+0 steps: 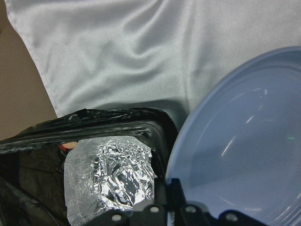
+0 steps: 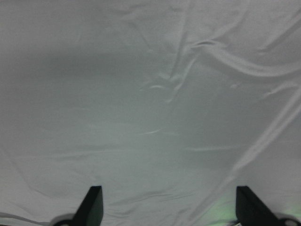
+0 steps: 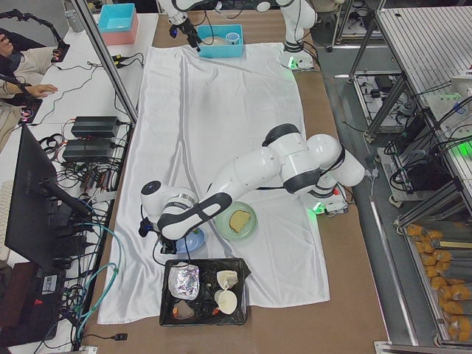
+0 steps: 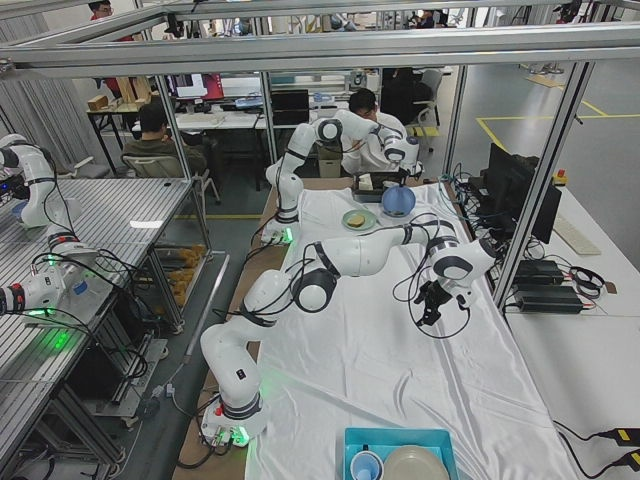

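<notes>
My left gripper is shut on the rim of a blue bowl [image 1: 240, 141], beside the black tray [image 1: 131, 123] with a foil-covered container [image 1: 120, 174]. The bowl [image 4: 398, 202] shows beside that tray in the camera right view, and is partly hidden by the arm in the camera left view. A green plate [image 3: 225, 228] with a yellow piece of food [image 3: 240, 220] rests nearby. My right gripper is open over bare white cloth, its fingers empty.
A turquoise bin [image 4: 400, 436] with a cup [image 4: 365, 466] and a beige dish sits at the opposite end of the table. The middle of the cloth is clear. Monitors and cables line one side.
</notes>
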